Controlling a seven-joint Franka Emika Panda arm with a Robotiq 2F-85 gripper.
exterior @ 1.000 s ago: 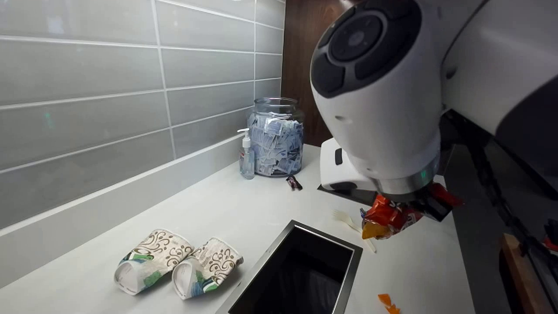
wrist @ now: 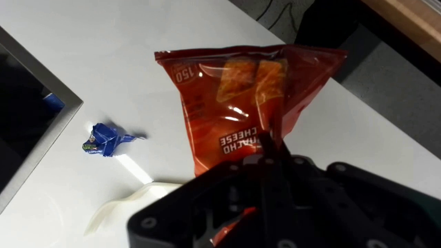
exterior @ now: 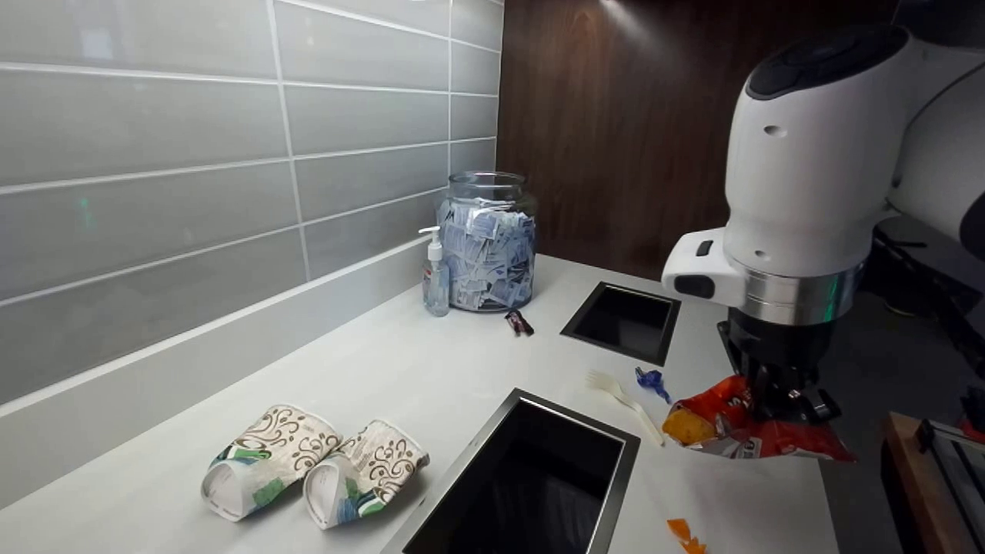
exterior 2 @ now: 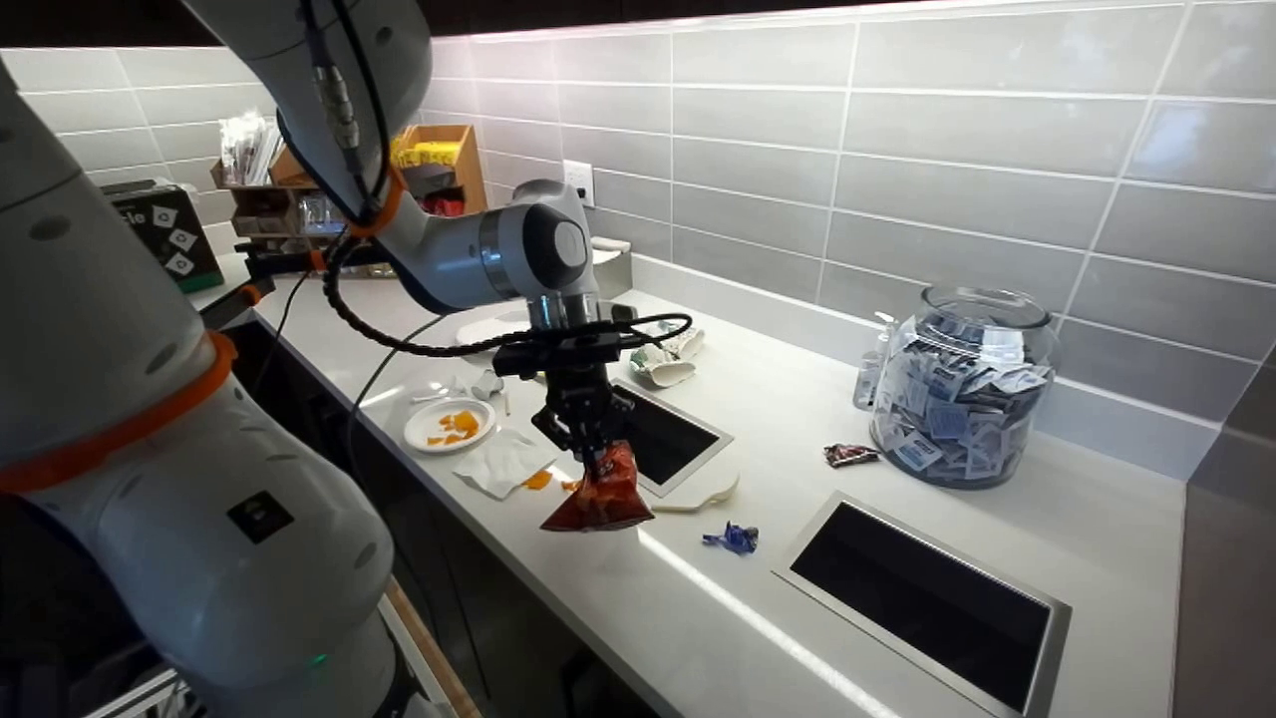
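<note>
A crumpled red chip bag (exterior 2: 605, 493) hangs pinched in my gripper (exterior 2: 591, 450), above the counter near its front edge. In the wrist view the bag (wrist: 223, 111) spreads out beyond the shut black fingers, showing "nacho cheese" lettering and printed chips. From exterior view 1 the bag (exterior: 785, 442) is at the right, below the gripper (exterior: 773, 406). A blue crumpled wrapper (wrist: 106, 140) and a pale plastic fork (exterior: 626, 403) lie on the counter beside and below it.
Two dark rectangular openings with metal rims (exterior: 629, 452) (exterior: 666, 349) are set in the counter. Crumpled paper cups (exterior: 269, 462), a jar of packets (exterior: 487, 245), a pump bottle (exterior: 435, 277), a small dark wrapper (exterior 2: 850, 455), a plate with orange scraps (exterior 2: 421, 429) and a napkin (exterior 2: 499, 465) stand or lie around.
In exterior view 1 my arm and the held bag have moved farther right, and the wrist is more upright. The other things on the counter have not moved.
</note>
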